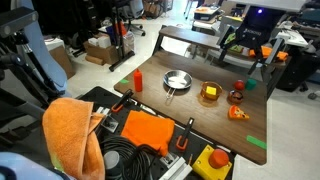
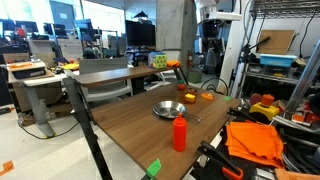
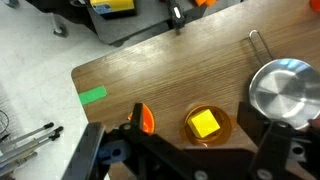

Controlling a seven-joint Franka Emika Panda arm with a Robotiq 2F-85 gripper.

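My gripper (image 1: 245, 42) hangs high over the far right part of the wooden table, clear of everything on it. From the wrist view, its dark fingers stand wide apart at the bottom, with nothing held. Between and below them lies a yellow block (image 3: 204, 122) in a round brown bowl (image 3: 228, 128). A silver pan (image 3: 287, 92) rests to the right, its handle pointing up-left. Left of the bowl is an orange-red piece (image 3: 147, 120), partly covered by the gripper. A red bottle (image 2: 179, 133) stands upright near the table's end.
Beyond the bowl are a red item (image 1: 238, 87) and a green cup (image 1: 251, 84). Green tape (image 1: 256, 142) marks one table corner. Clamps (image 1: 185, 134) grip the near edge. Bare wood (image 1: 195, 117) lies between the pan and that edge.
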